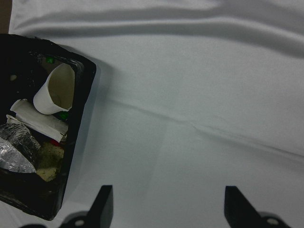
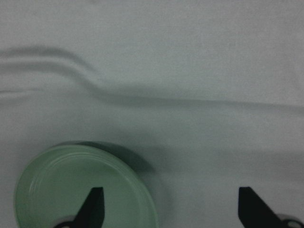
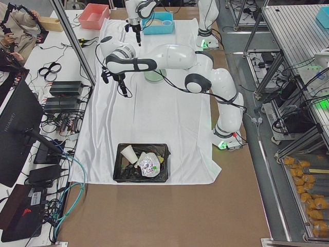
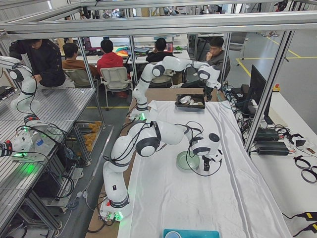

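A green plate (image 4: 187,160) lies on the white cloth, partly behind my left arm in the camera left view. My right gripper stands open and empty above the cloth beside it. My left gripper is open and empty over the cloth, beside a black bin (image 1: 73,133) holding a white paper cup (image 1: 45,97), crumpled foil (image 1: 14,159) and other scraps.
A blue container (image 3: 167,28) sits at the cloth's far end in the camera left view. A monitor, cables and electronics line the side table (image 4: 302,193); a metal frame pole (image 3: 77,51) stands beside the cloth. Much of the cloth is clear.
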